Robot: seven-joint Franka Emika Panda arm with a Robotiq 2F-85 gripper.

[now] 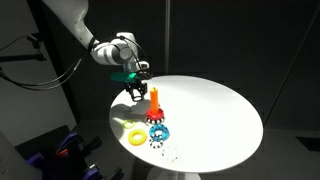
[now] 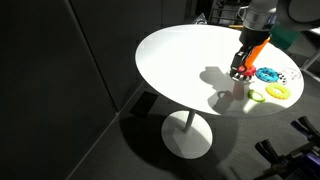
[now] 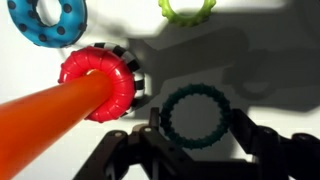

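Note:
My gripper is shut on a dark green ring [image 3: 197, 89], with one finger against each side of it. In exterior view 1 the gripper [image 1: 137, 92] hangs above the white table, left of an upright orange post [image 1: 154, 98]. A red ring [image 3: 121, 88] lies around the lower part of this post, over a black-and-white checkered edge. At the left of the wrist view the orange post [image 3: 50, 125] rises close to the camera. The held ring is apart from the post.
A blue ring [image 1: 159, 132], a yellow ring [image 1: 137, 137] and a small yellow-green ring [image 1: 128, 123] lie near the post. A clear ring with black dots lies by the table's edge. Most of the white table [image 1: 215, 110] is bare.

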